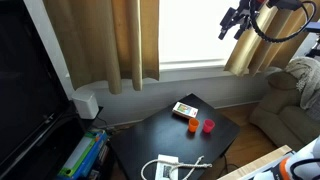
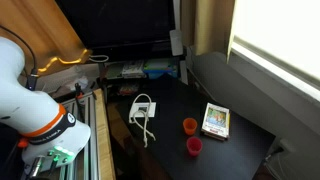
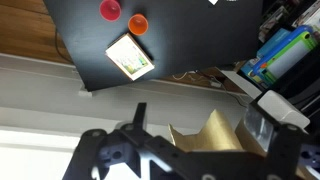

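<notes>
An orange cup (image 1: 193,125) and a red cup (image 1: 208,126) stand close together on the dark table (image 1: 150,135). Beside them lies a flat, pale-framed box (image 2: 216,120) with a coloured picture on top. Both cups, orange (image 3: 138,23) and red (image 3: 110,10), show from above near the top of the wrist view, with the box just below them. High above the table, by the window, hangs my gripper (image 1: 232,30), open and empty, well apart from everything on the table. Its dark fingers reach in from the bottom of the wrist view.
A white cord (image 2: 143,112) and a white block lie on the table, away from the cups. Colourful boxes (image 1: 82,155) are stacked by the large black screen (image 1: 35,80). Curtains (image 1: 110,40) hang beside the window. Bare tabletop surrounds the cups.
</notes>
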